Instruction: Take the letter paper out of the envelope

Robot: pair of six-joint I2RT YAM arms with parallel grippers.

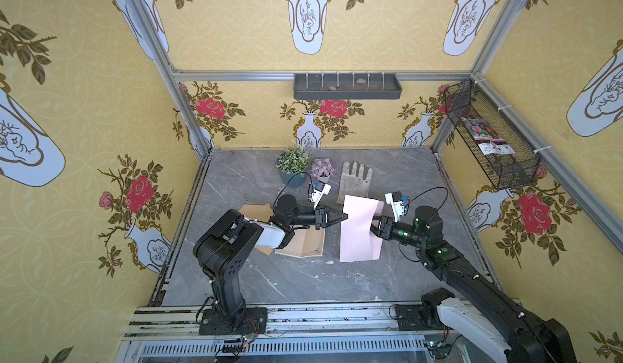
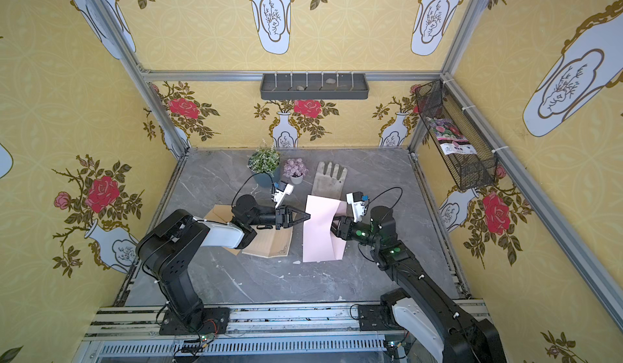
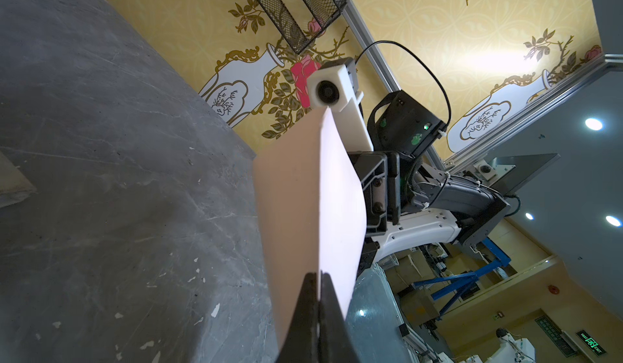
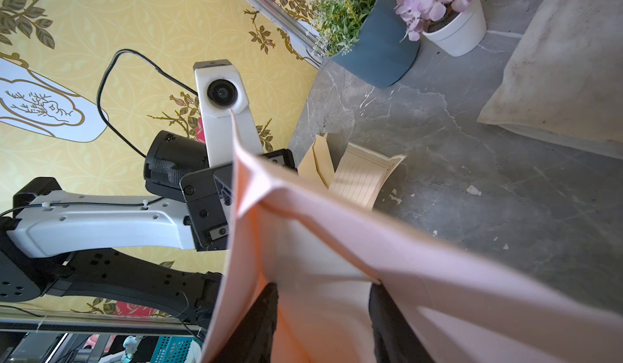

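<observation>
A pink folded sheet of letter paper [image 1: 358,233] is held upright between my two grippers above the table. My left gripper is shut on its folded edge, and the two halves spread away from that crease. Inside the fold, my right gripper stands part open, its two fingers [image 4: 261,320] apart between the paper's walls. A tan kraft envelope [image 1: 256,211] lies on the table, partly hidden under the left arm. Beside it is a cream lined piece [image 4: 363,178], also on the tabletop.
A potted green plant [image 1: 292,161], a small pink-flowered pot [image 1: 322,169] and a grey glove [image 1: 355,180] stand or lie along the back. A wire basket [image 1: 486,135] hangs on the right wall. Bare tabletop [image 1: 266,281] shows in front.
</observation>
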